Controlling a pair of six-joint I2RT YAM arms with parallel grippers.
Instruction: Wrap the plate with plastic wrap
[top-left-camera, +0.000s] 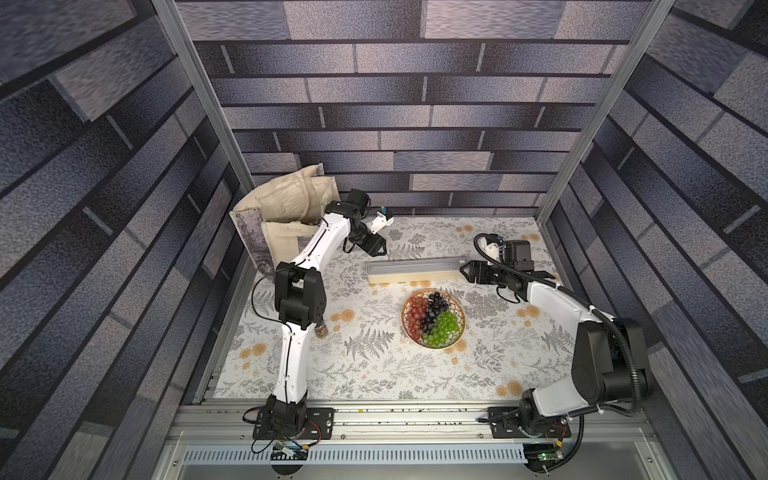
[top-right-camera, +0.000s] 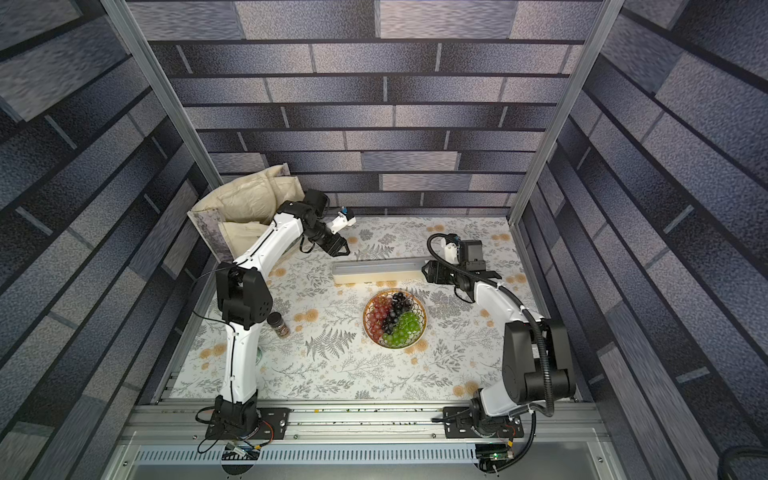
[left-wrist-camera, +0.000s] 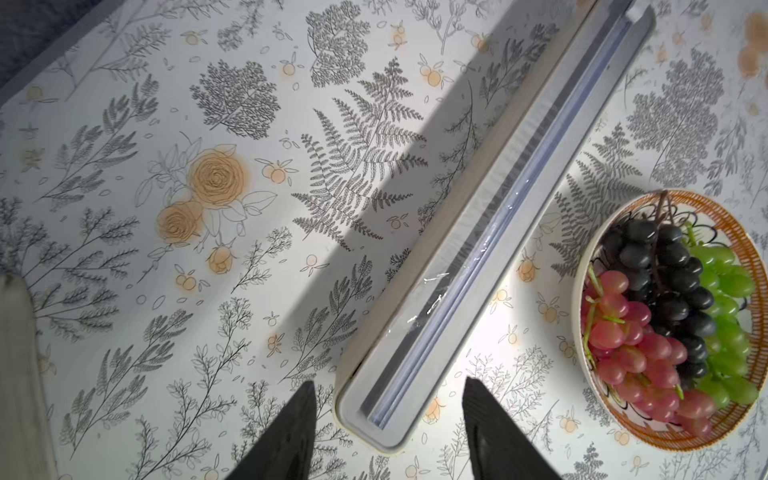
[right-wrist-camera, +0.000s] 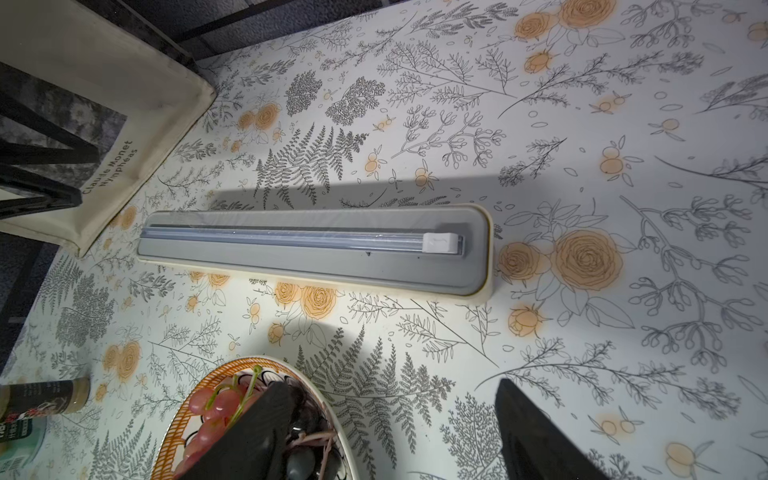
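Note:
The long cream plastic wrap dispenser (top-left-camera: 416, 273), with grey top and clear film strip, lies across the middle of the table. In front of it sits the round plate (left-wrist-camera: 588, 320) of red, black and green grapes (top-right-camera: 400, 324), with no film seen over it. My left gripper is open above the dispenser's left end, nothing between its fingers. My right gripper is open near the right end, above and behind the plate's right side, also empty.
A cream tote bag (top-left-camera: 284, 196) stands at the back left. A small jar (top-right-camera: 278, 324) lies or stands left of the plate, partly near the left arm. The front middle and right of the table are clear.

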